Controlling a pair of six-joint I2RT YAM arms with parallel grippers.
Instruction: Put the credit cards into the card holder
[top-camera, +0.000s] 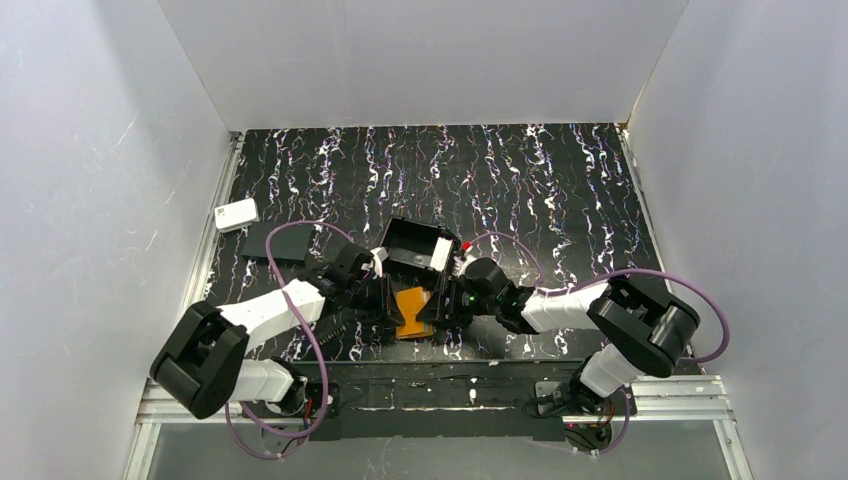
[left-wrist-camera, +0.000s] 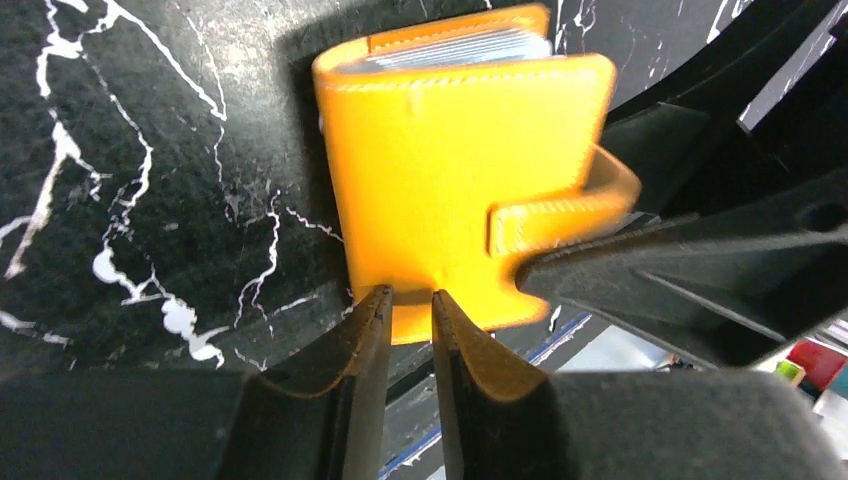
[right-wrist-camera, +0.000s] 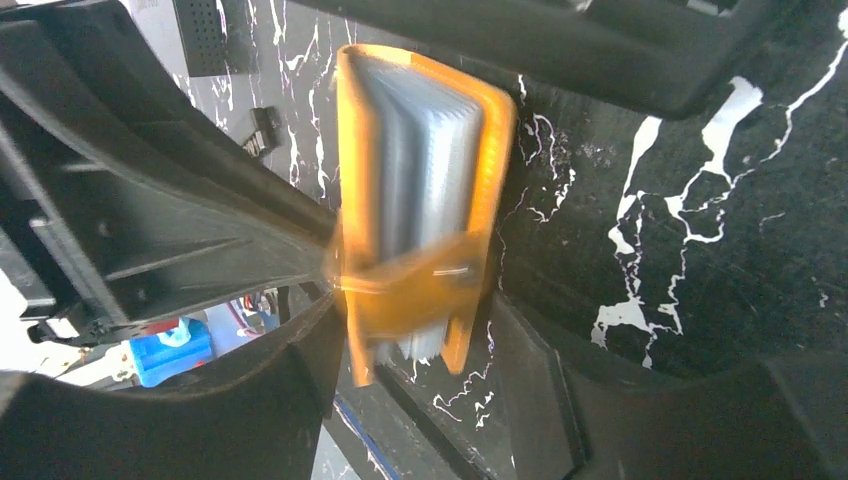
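Note:
The orange card holder is near the front edge of the table, between my two grippers. Grey-white cards fill its inside, between the orange covers. My left gripper is partly open at the holder's lower edge, a narrow gap between its fingertips; whether they touch it I cannot tell. A strap sticks out from the holder's side. In the right wrist view this strap crosses blurred in front of the cards, between the parted fingers of my right gripper. Contact there is unclear.
Just behind the holder stands an open black box with a white piece at its right side. A dark flat slab and a white box lie at the left. The back of the table is clear.

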